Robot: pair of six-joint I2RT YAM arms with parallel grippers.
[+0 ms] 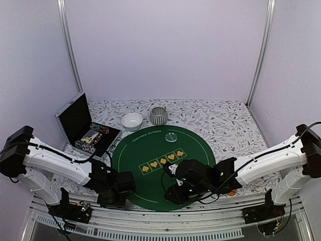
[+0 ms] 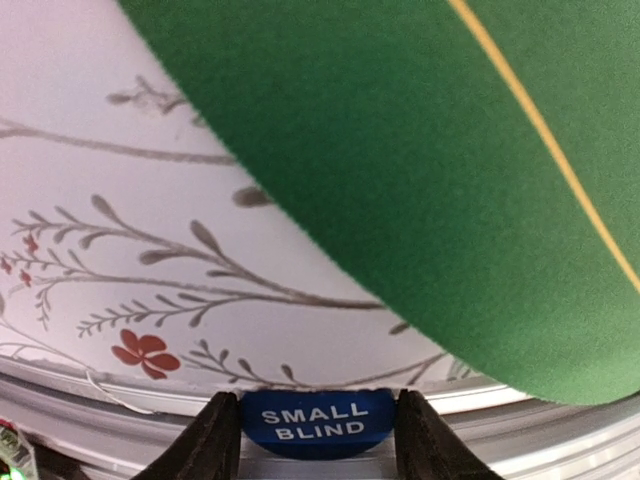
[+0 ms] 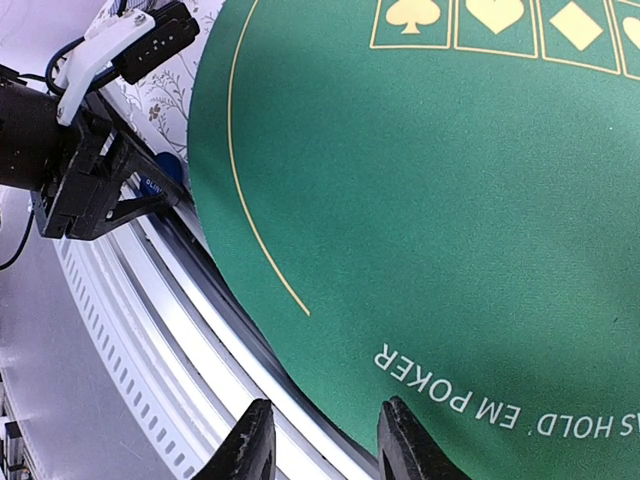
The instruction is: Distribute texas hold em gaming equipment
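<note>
A blue button [image 2: 318,425] lettered SMALL BLIND sits between the fingertips of my left gripper [image 1: 114,202], which touch both of its sides. This gripper is at the front left edge of the round green poker mat [image 1: 150,188], over the metal table edge. Beyond the mat's near rim, the right wrist view also catches the blue button [image 3: 165,172] in the left fingers. My right gripper hovers over the mat's front part, its fingers apart with only mat and table edge visible between them. Card-suit boxes [image 1: 163,160] cross the mat's middle.
An open black case [image 1: 108,136] holding chips and cards stands at left. Behind the mat are a white bowl [image 1: 132,121] and a striped cup [image 1: 159,116]. On the mat lies a clear round piece [image 1: 171,137]. An orange disc [image 1: 232,193] lies below the right arm.
</note>
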